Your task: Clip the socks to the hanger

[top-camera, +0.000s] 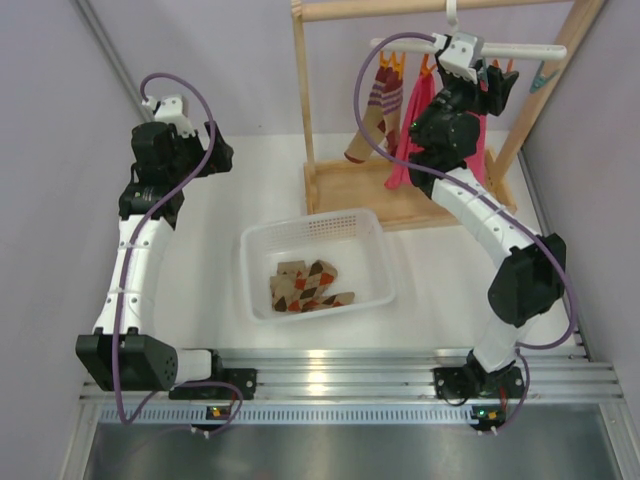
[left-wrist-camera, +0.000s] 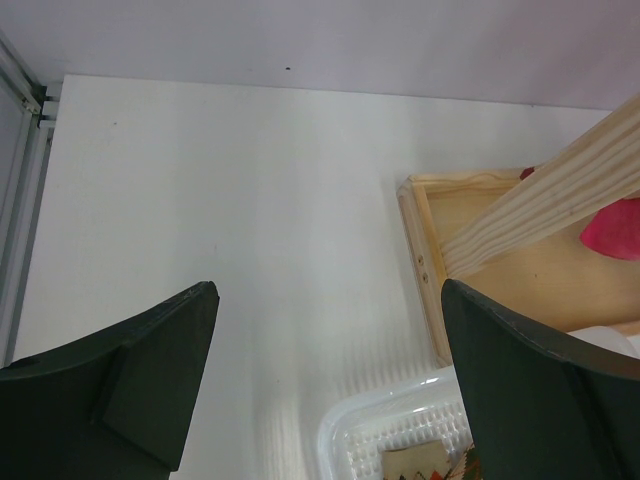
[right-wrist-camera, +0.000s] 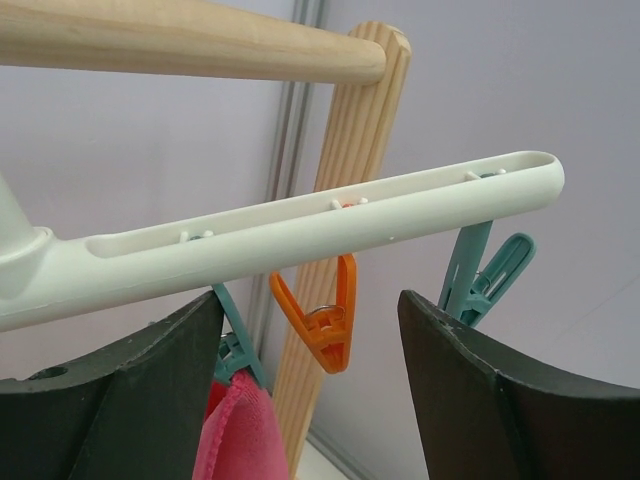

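Part open, my right gripper is just below the white hanger (right-wrist-camera: 290,240), nothing gripped between its separated fingers. In the right wrist view, a teal clip (right-wrist-camera: 238,345) meets the top of a pink sock (right-wrist-camera: 250,440) beside the left finger. An orange clip (right-wrist-camera: 325,310) hangs empty in the gap, and another teal clip (right-wrist-camera: 475,270) hangs empty farther right. Two patterned socks (top-camera: 370,115) and a pink sock (top-camera: 412,110) hang from orange clips at the hanger's left. Far from the hanger, my left gripper (top-camera: 190,150) stands open and empty.
Several brown argyle socks (top-camera: 308,290) lie in the white basket (top-camera: 384,262). A wooden frame (top-camera: 303,100) supports the hanger, its posts close to both ends. Bare white table (top-camera: 215,260) lies left of the basket.
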